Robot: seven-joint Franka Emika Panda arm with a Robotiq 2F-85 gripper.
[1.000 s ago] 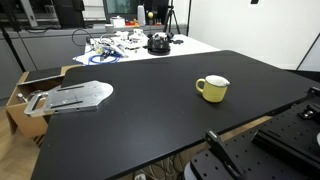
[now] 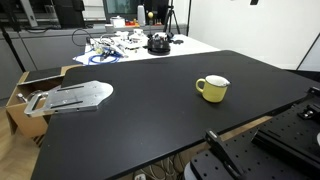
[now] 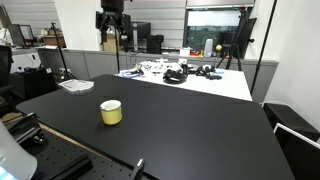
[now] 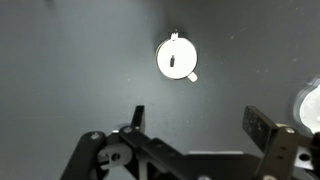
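A yellow mug (image 2: 213, 89) with a white inside stands upright on the black table, its handle toward the left in exterior view 1. Seen from above in the wrist view, the mug (image 4: 177, 58) shows a small dark mark inside. My gripper is open, its two fingers wide apart with bare table between them. It is clear of the mug, which appears beyond the fingertips. In exterior view 2 the arm (image 3: 113, 20) hangs high above the table, well over the mug (image 3: 111, 112).
A flat, slotted pale piece (image 2: 72, 97) lies on the table, left of the mug in exterior view 1. A white rounded thing (image 4: 311, 108) is cut off by the wrist view's right edge. Cables and gear (image 2: 120, 43) sit beyond the table. Much of the tabletop is bare.
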